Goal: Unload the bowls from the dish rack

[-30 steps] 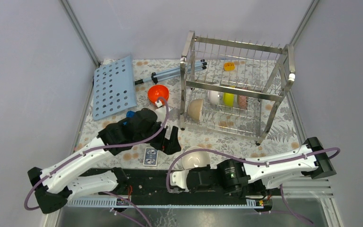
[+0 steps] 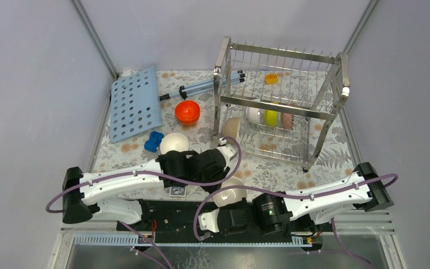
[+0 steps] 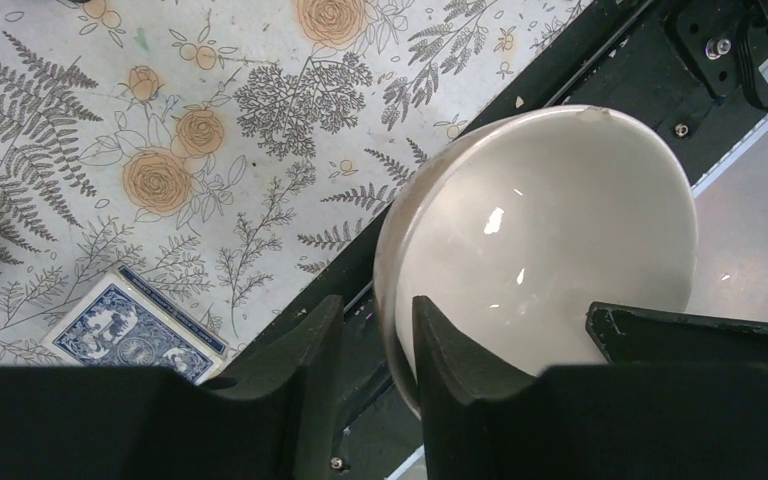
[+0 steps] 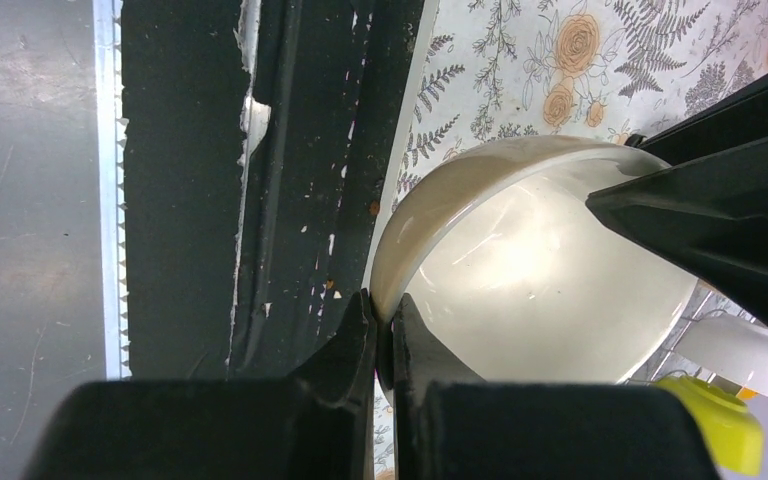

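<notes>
A white bowl (image 2: 230, 196) is held tilted over the table's front edge. My right gripper is shut on its rim. On another part of the rim, my left gripper straddles the wall, one finger inside the bowl and one outside; a gap shows beside the rim, so its fingers are partly open. In the rack (image 2: 283, 106), a beige bowl (image 2: 231, 128) leans at the left end, beside a white dish (image 2: 253, 115), a yellow-green one (image 2: 271, 116) and a pinkish one (image 2: 288, 120). An orange bowl (image 2: 187, 112) and another white bowl (image 2: 174, 143) rest on the table.
A light-blue perforated board (image 2: 136, 106) occupies the left back, a folded tripod (image 2: 201, 87) behind the orange bowl. A blue object (image 2: 153, 142) touches or nearly touches the resting white bowl. A card box (image 3: 135, 330) lies near the front edge. The table's front right is mostly clear.
My left arm has swung right and toward the front, from beside the orange bowl to the held white bowl. The right arm and its bowl have barely shifted.
</notes>
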